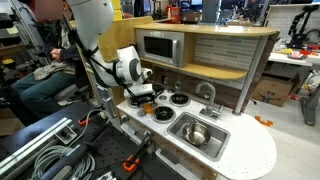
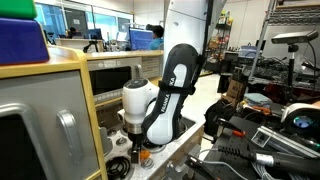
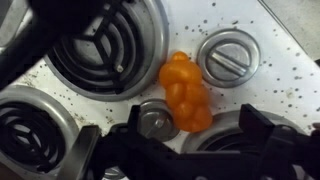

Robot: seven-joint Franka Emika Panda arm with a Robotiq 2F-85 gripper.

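Observation:
An orange, lumpy toy-like object (image 3: 187, 95) lies on the white stovetop between the burners, and shows as a small orange spot (image 1: 148, 107) in exterior view 1. In the wrist view my gripper stands open, its dark fingers (image 3: 257, 127) wide apart. The lower part of the orange object appears in the gap between them, with no grip on it. Exterior view 2 shows the orange object (image 2: 144, 154) just beside the gripper's dark end. How high the fingers are above the counter I cannot tell.
Black coil burners (image 3: 105, 50) surround the object. A round metal lid (image 3: 228, 58) lies close on its right, and a smaller metal disc (image 3: 157, 121) on its left. A sink (image 1: 199, 135) holding a metal pot (image 1: 196, 133) is farther right. A microwave (image 1: 160, 47) stands behind.

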